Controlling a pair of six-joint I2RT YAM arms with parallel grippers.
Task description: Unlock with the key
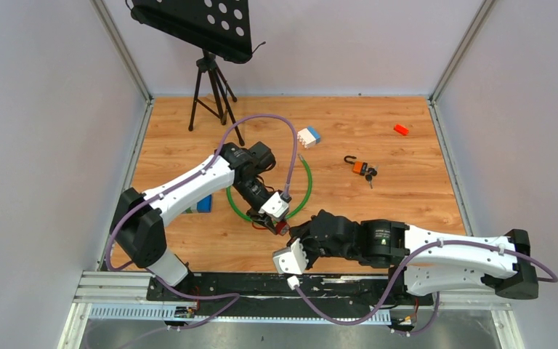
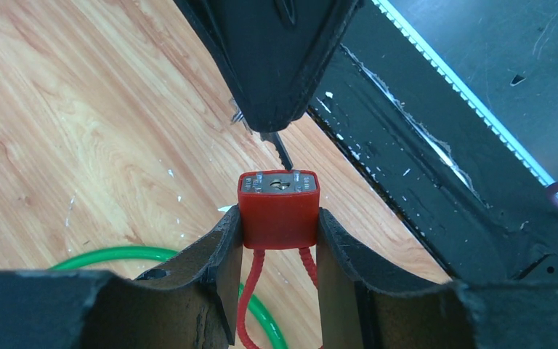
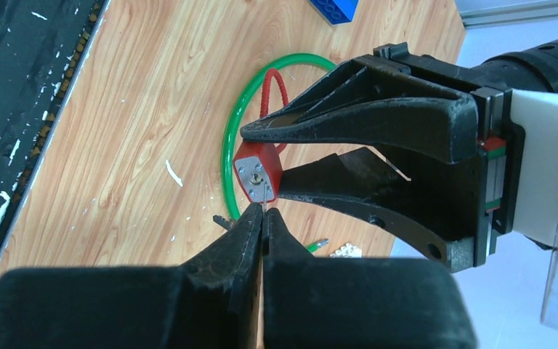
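My left gripper is shut on the sides of a red padlock, whose metal keyhole face points at the right gripper. Its red shackle trails behind. My right gripper is shut on a key; the thin blade sticks out from its fingertips. The blade's tip appears at the edge of the keyhole face, slightly off the keyhole in both wrist views. Whether it touches the face, I cannot tell. The key's head is hidden between the fingers.
A green hose ring lies under the left gripper. An orange padlock with keys and a red block sit to the right. Building blocks lie farther back, near a black music stand. The wood between is clear.
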